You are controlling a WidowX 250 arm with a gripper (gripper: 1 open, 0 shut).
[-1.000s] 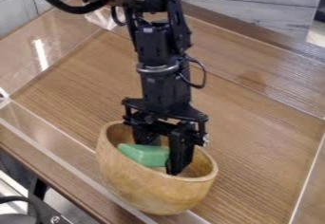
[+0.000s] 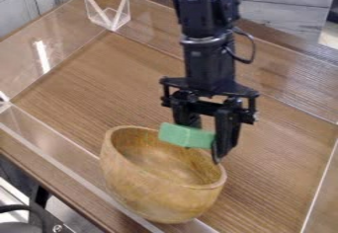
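Note:
My black gripper [image 2: 201, 128] hangs over a round wooden bowl [image 2: 158, 183], shut on a green block [image 2: 187, 136]. The block is held level with the bowl's back rim, over its opening. The bowl's inside below it shows bare wood.
The wooden tabletop [image 2: 79, 99] is clear to the left and right of the bowl. A small clear plastic object [image 2: 110, 10] stands at the back left. A pale wall runs along the back, and cables show at the lower left edge.
The gripper has risen out of the bowl and shifted slightly right, lifting the green block with it. The bowl has stayed in place.

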